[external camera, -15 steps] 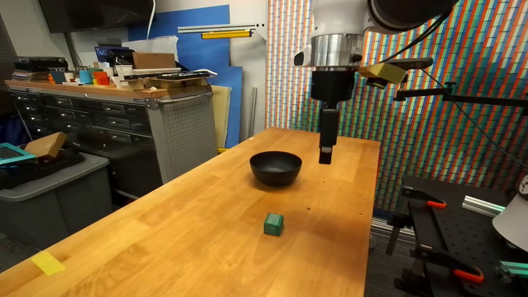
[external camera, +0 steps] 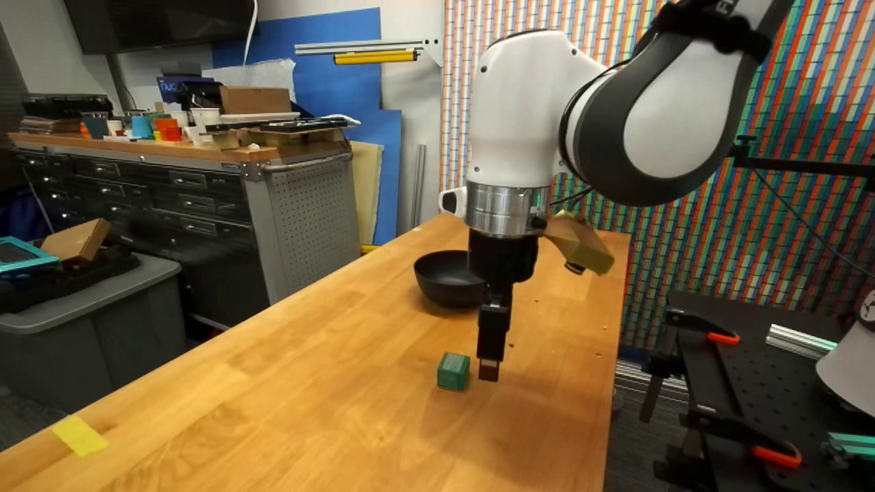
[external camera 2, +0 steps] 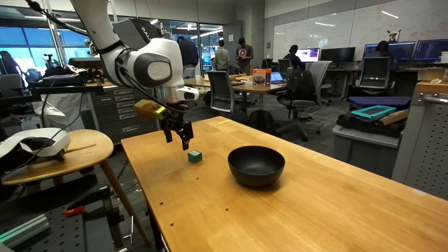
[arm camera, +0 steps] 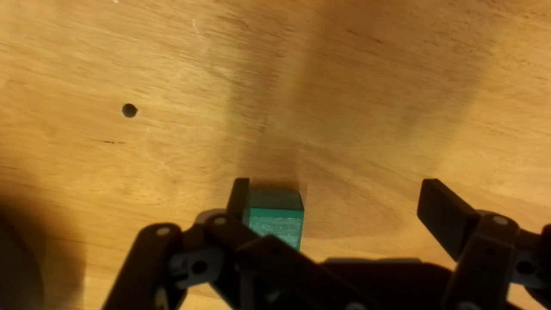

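A small green cube (external camera: 452,372) lies on the wooden table, clear of the bowl. My gripper (external camera: 489,370) hangs just above the tabletop close by the cube, its fingers wide apart and empty. From the wrist, the cube (arm camera: 276,223) shows low in the picture beside the left finger (arm camera: 238,200), which hides part of it; bare wood fills the space toward the right finger (arm camera: 445,217). In the second exterior view the gripper (external camera 2: 178,142) is over and a bit left of the cube (external camera 2: 195,156). A black bowl (external camera 2: 256,166) stands upright, its visible inside empty.
The wooden table (external camera 2: 336,210) is mostly bare, with a few small holes. Yellow tape (external camera: 79,434) is stuck near its edge. Beyond one long side stands a black cart with clamps (external camera: 738,393); a grey bin (external camera: 90,328) is across the other.
My arm has come down a good way and shifted left in the first exterior view, from beside the bowl to close by the cube. Cube and bowl have not moved.
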